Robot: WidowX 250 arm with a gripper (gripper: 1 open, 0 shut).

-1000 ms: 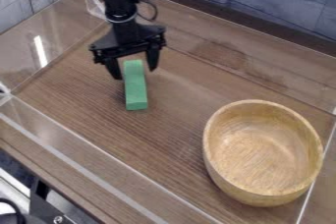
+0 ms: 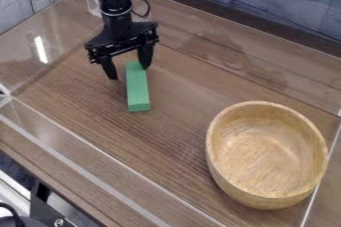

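Observation:
A green rectangular block [image 2: 138, 91] lies on the wooden table, left of the middle of the camera view. My black gripper [image 2: 128, 69] hangs over the block's far end, its two fingers apart on either side of it. Whether the fingers touch the block is hard to tell.
A large round wooden bowl [image 2: 266, 154] sits at the lower right. A white object [image 2: 94, 4] is partly hidden behind the arm at the back left. The table [image 2: 226, 52] is clear at the back right and front left.
The gripper has moved slightly left at the block's far end. The block looks unmoved.

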